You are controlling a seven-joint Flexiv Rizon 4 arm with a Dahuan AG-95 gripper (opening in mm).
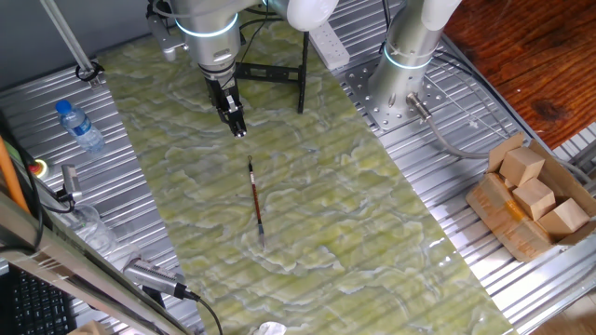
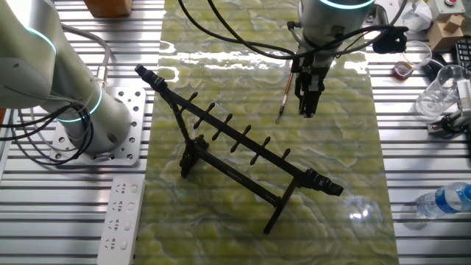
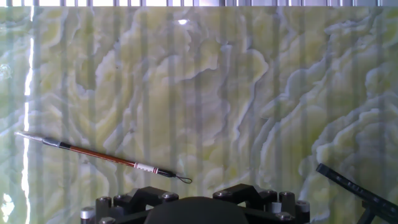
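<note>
A calligraphy brush with a brown handle, pale bristles and a hanging loop lies flat on the green marble-patterned mat. It shows whole in the wrist view, where the brush has its bristles to the left and its loop near the gripper. My gripper hangs above the mat, short of the loop end and apart from the brush. In the wrist view the gripper's two fingers stand apart at the bottom edge with nothing visible between them, so it looks open. A black rack with several pegs stands beside the arm.
My own arm's base stands right of the mat, with a power strip close by. A cardboard box of wooden blocks sits at far right. A water bottle is on the left. Most of the mat is bare.
</note>
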